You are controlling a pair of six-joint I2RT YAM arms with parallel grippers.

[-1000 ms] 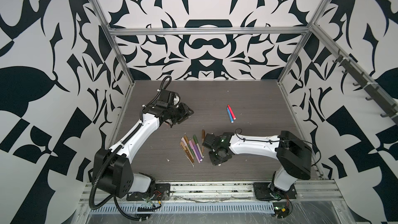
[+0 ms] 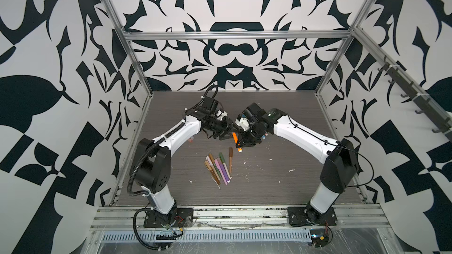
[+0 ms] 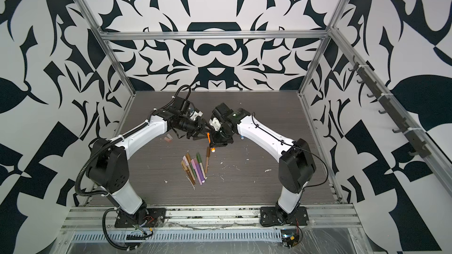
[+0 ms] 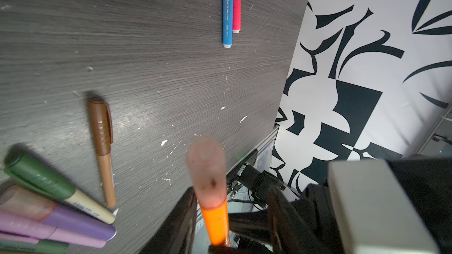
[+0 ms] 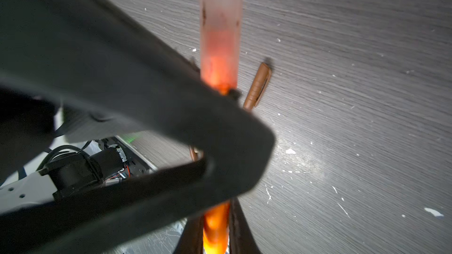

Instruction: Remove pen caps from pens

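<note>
An orange pen (image 4: 215, 223) with a translucent pinkish cap (image 4: 205, 169) is held upright at the table's middle, gripped by my right gripper, which is shut on it. My left gripper stands open at the pen's capped end, close to my right one. A pile of capped pens (image 2: 217, 168) in green, purple, pink and brown lies at the near centre, with a single brown pen (image 4: 101, 150) beside it.
A blue pen (image 4: 227, 9) and a red pen (image 4: 236, 14) lie at the back right. Small loose caps (image 3: 168, 138) lie left of centre. The table (image 2: 292, 169) is otherwise mostly clear apart from scraps.
My right gripper has lifted the orange pen from the front up toward the middle. My left gripper has moved right, and the two now meet at the pen.
</note>
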